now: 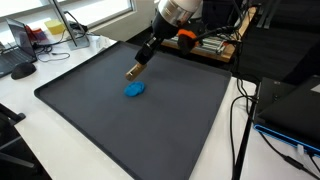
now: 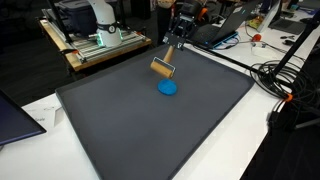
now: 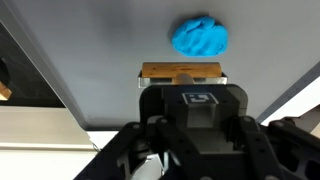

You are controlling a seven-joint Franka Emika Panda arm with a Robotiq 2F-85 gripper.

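Observation:
A small wooden roller with a handle hangs from my gripper (image 1: pixel 146 53). The gripper is shut on its handle. In the wrist view the tool's wooden head (image 3: pixel 180 70) lies crosswise just ahead of the dark gripper body. A lump of blue play dough (image 1: pixel 135 89) rests on the dark grey board (image 1: pixel 150 125). In exterior view 2 the play dough (image 2: pixel 167 87) lies just in front of and below the tool head (image 2: pixel 162 68). Whether the head touches the board cannot be told.
Most of the board around the play dough is bare. Beside it stands a wooden rack (image 2: pixel 110 42) with several items. Black cables (image 2: pixel 270 75) run along the board's far side. A laptop (image 1: pixel 18 45) stands to the left in exterior view 1.

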